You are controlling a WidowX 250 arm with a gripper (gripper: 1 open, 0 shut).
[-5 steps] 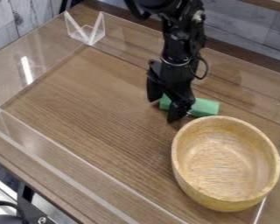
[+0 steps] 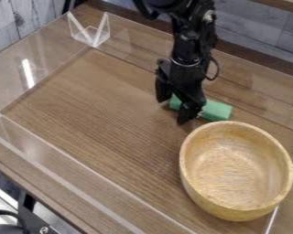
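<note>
My black gripper [image 2: 178,96] reaches down from the top middle onto a green block [image 2: 212,111], which lies on the wooden table behind a large tan bowl [image 2: 234,202]. The fingers stand apart over the block's left part, open, partly hiding it. Whether they touch it I cannot tell.
The bowl fills the lower right of the table. A clear plastic corner piece stands at the back left. The left and middle of the table are clear, and a wall borders the back right.
My gripper and the block have shifted very slightly to the right; the bowl looks the same.
</note>
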